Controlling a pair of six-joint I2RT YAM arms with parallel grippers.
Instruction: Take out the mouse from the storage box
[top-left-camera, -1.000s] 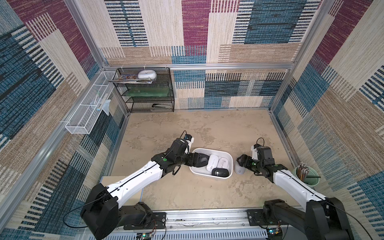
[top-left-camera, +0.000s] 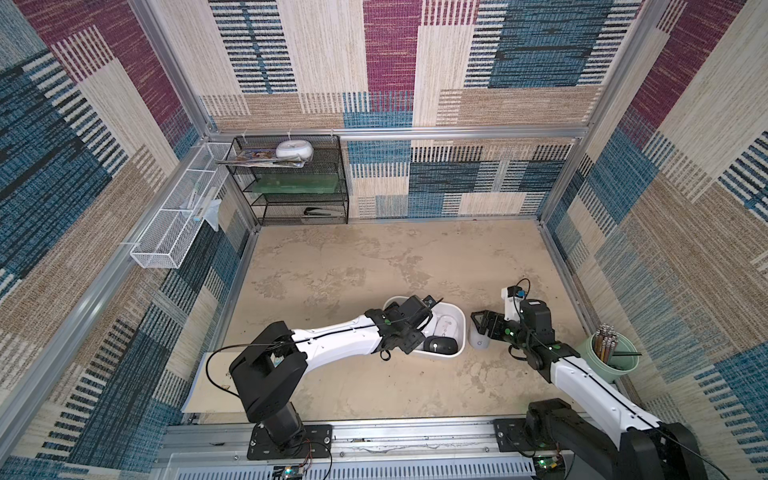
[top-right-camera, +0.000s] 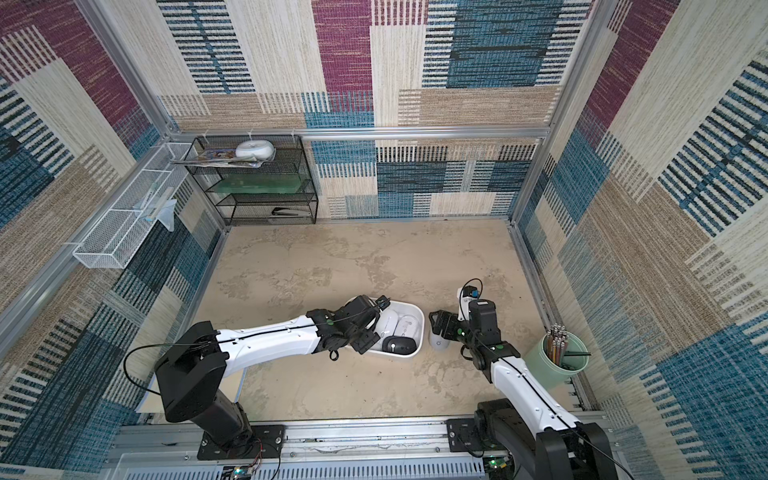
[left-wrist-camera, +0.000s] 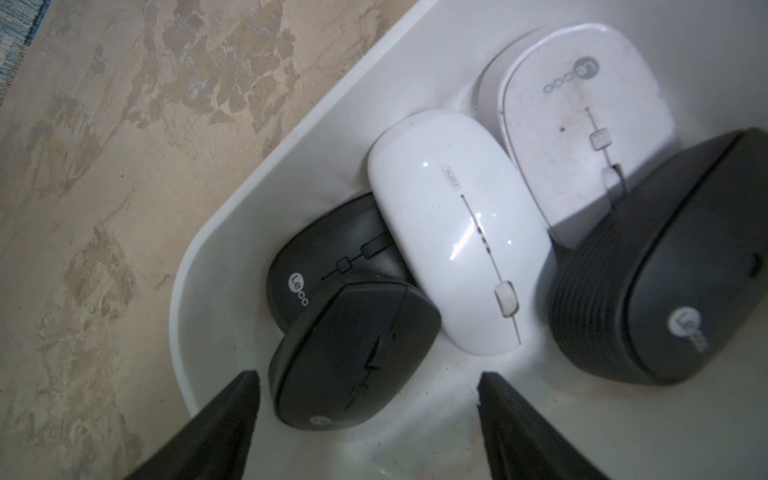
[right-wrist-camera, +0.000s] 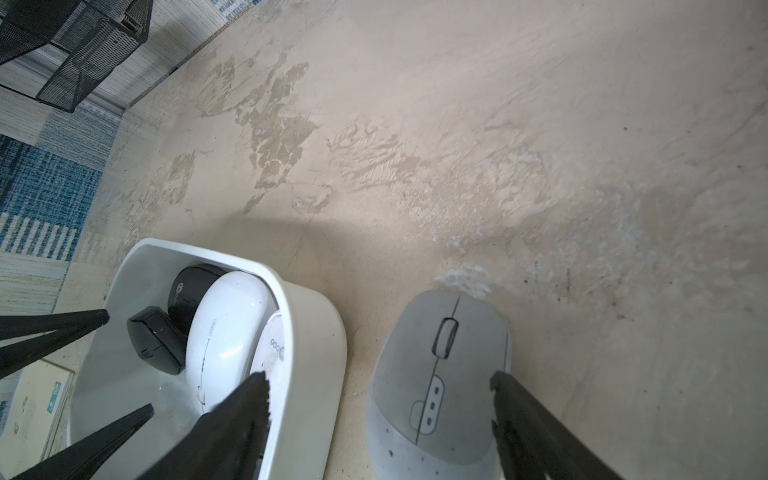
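Several mice crowd the white storage box (left-wrist-camera: 232, 232). In the left wrist view, a tilted black mouse (left-wrist-camera: 360, 352) rests against another black mouse (left-wrist-camera: 320, 264), beside a glossy white mouse (left-wrist-camera: 468, 232). A matte white mouse (left-wrist-camera: 588, 112) and a third black mouse (left-wrist-camera: 696, 272) sit to the right. My left gripper is open and empty over the box, its fingers either side of the nearest black mouse in this view. Outside the box, a grey mouse (right-wrist-camera: 440, 376) lies on the table. My right gripper stands open above it, apparently not gripping.
The right gripper is close to the box's right wall (right-wrist-camera: 312, 360). A black wire rack (top-left-camera: 288, 180) stands at the back left, and a green pot of pencils (top-left-camera: 616, 364) at the right. Bare table (top-left-camera: 384, 248) lies behind the box.
My left gripper has moved right and turned, from the box's left edge to close over the mice. The right gripper has shifted slightly; the grey mouse stays on the table.
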